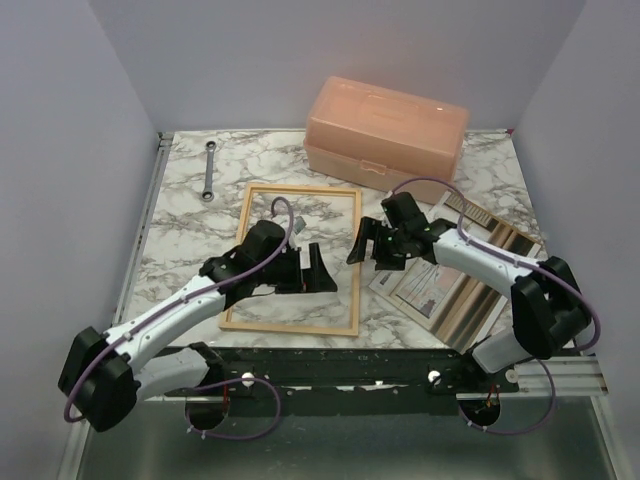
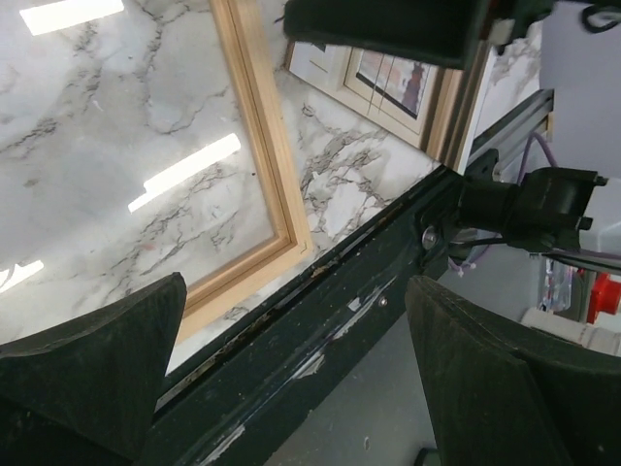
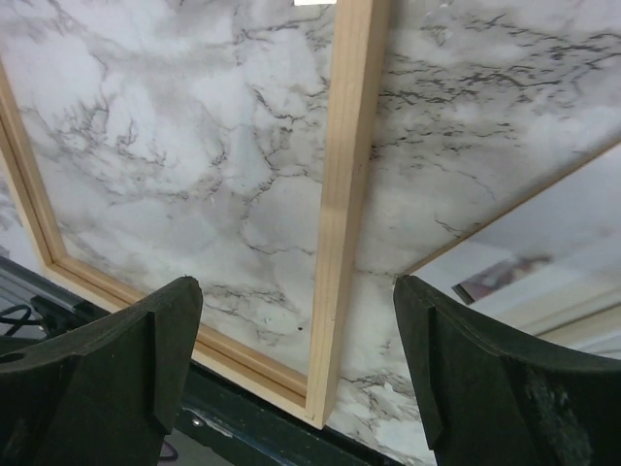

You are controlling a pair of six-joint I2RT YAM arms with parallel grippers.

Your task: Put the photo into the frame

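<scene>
The empty light-wood frame (image 1: 290, 328) lies flat on the marble table, with bare marble showing inside it. Beside it on the right, a slanted stack of panels carries a printed picture (image 1: 428, 287), perhaps the photo; part of it also shows in the left wrist view (image 2: 393, 80). My left gripper (image 1: 312, 268) is open over the inside of the frame, its fingers empty. Above the frame's right side (image 3: 340, 184) is my right gripper, its fingers apart to either side of that bar and not touching it in the wrist view.
A large orange box (image 1: 385, 130) stands at the back right. A wrench (image 1: 209, 170) lies at the back left. Striped wooden strips (image 1: 478, 300) belong to the stack at right. The table's front edge has a dark rail (image 1: 330, 365).
</scene>
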